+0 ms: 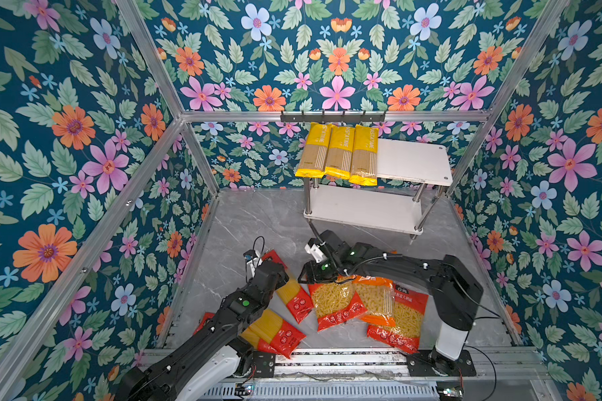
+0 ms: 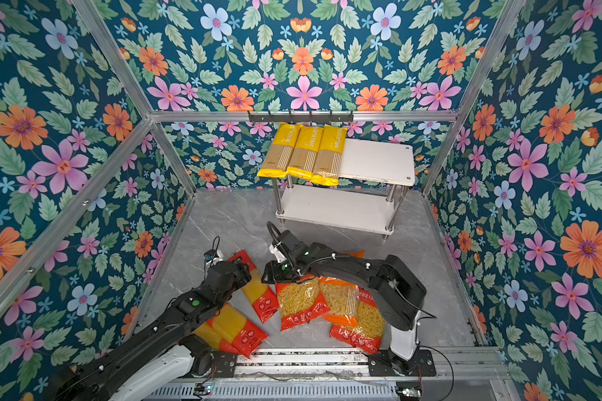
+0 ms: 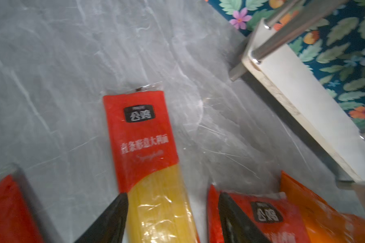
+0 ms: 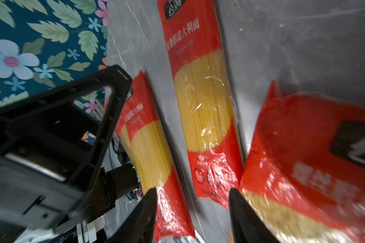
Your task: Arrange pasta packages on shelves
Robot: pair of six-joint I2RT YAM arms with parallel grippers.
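Three yellow pasta packs (image 1: 338, 152) lie side by side on the top shelf's left half. Red-and-yellow spaghetti packs (image 2: 240, 334) lie at the front left, one (image 3: 144, 145) below my left gripper, which stands open and empty. My right gripper reaches left and down over the floor packs, part open with nothing visible between its fingers, a spaghetti pack (image 4: 202, 105) in front of it. Red short-pasta bags (image 1: 331, 307) and an orange bag (image 1: 374, 307) lie center right, partly hidden by the right arm.
The top shelf (image 1: 411, 160) is bare on its right half, and the lower shelf (image 1: 361, 207) is empty. Grey floor is free at back left. The two grippers are close together at the front middle.
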